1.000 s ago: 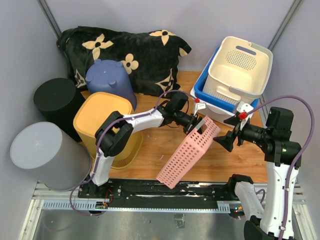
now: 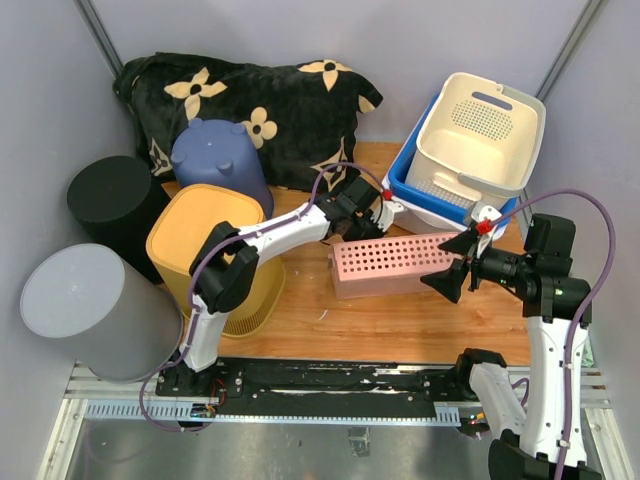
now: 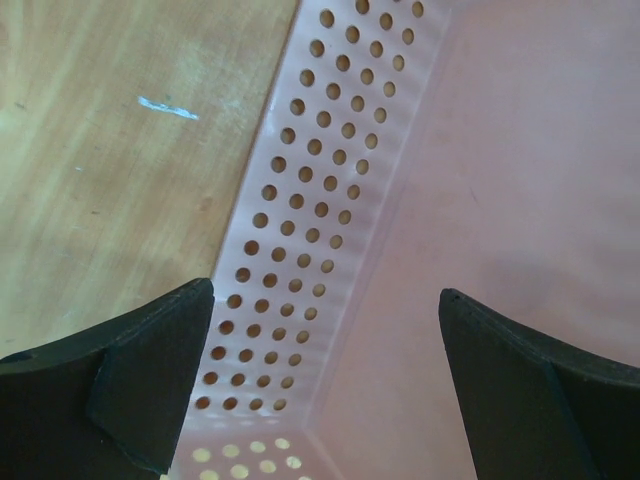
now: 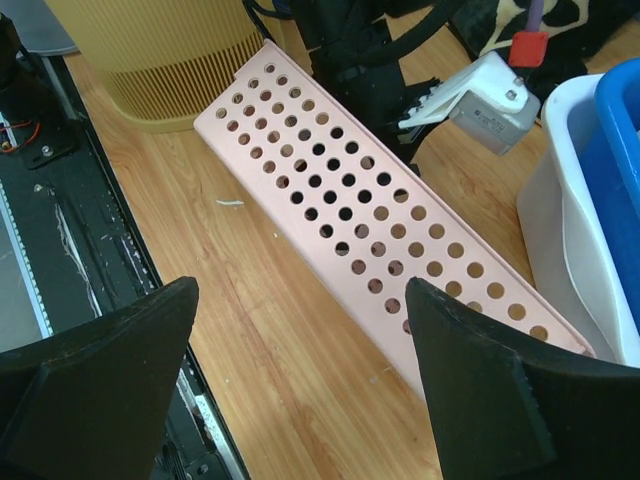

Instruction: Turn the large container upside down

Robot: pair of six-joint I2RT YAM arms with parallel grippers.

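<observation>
The pink perforated container (image 2: pixel 392 262) lies lengthwise across the middle of the table in the top view, a long side with rows of holes facing up. At its far side is my left gripper (image 2: pixel 372 226), partly hidden there. The left wrist view shows both of its fingers wide open over the container's pink walls (image 3: pixel 340 170), nothing pinched between them. My right gripper (image 2: pixel 445 265) stands open at the container's right end; whether it touches is unclear. In the right wrist view the container (image 4: pixel 300 170) runs diagonally beyond the open fingers (image 4: pixel 470 390).
A yellow container (image 2: pixel 205 210) stands close under my left arm, beside a blue stool (image 2: pixel 215 155). Cream and blue baskets (image 2: pixel 480 130) are stacked behind the right gripper. Grey (image 2: pixel 100 310) and black bins fill the left. Bare wood (image 2: pixel 330 335) lies in front of the pink container.
The pink container has swung from a steep diagonal to nearly level, its near left end moving back and away from the front edge. The left gripper has shifted slightly left; the right has barely moved.
</observation>
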